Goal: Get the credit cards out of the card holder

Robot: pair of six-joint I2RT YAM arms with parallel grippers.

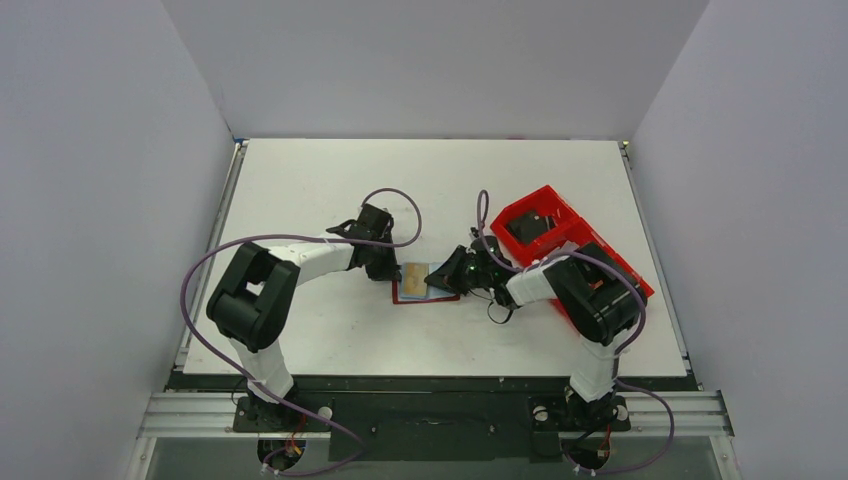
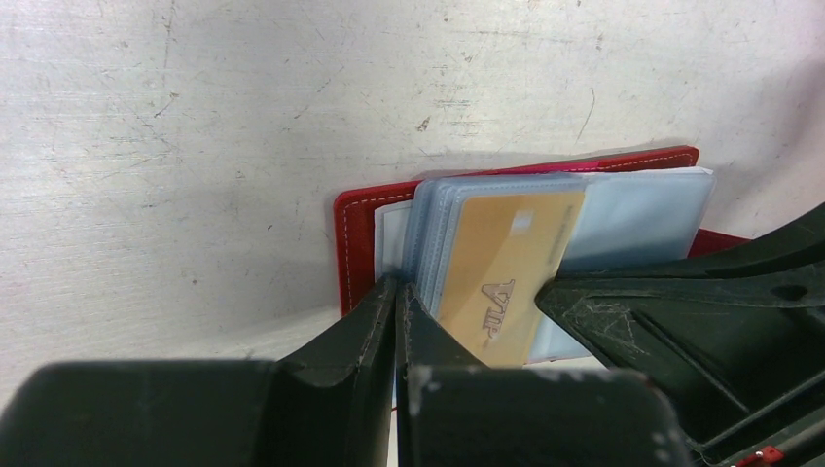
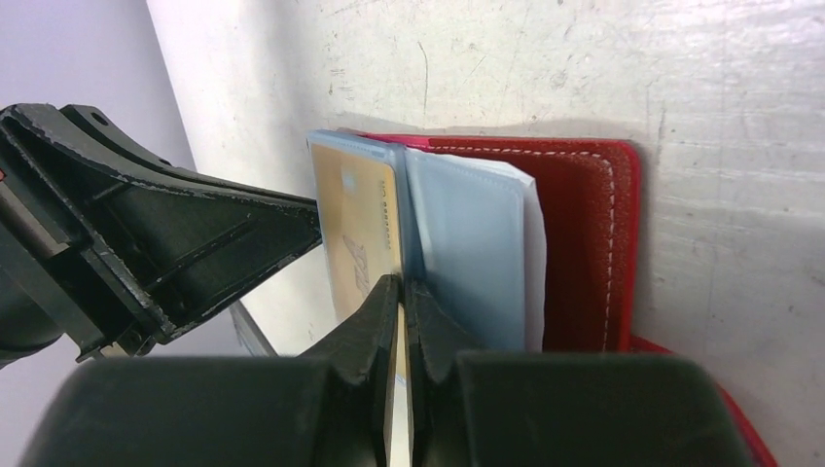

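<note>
The red card holder [image 1: 427, 301] lies open mid-table, its clear sleeves fanned out. A gold card [image 2: 509, 263] sits inside one of the sleeves, face up. At the sleeves' left edge my left gripper is shut, its tips close together; whether a thin sleeve edge is between them cannot be made out. My right gripper is shut too, its tips at the gold card's right edge. Any thin edge caught there is hidden by the fingers. A pale blue sleeve [image 3: 474, 243] stands just right of those tips.
A red compartment tray [image 1: 546, 190] with dark items stands at the right, partly under the right arm. Bare white table [image 1: 330, 180] surrounds the holder, with clear room behind and in front.
</note>
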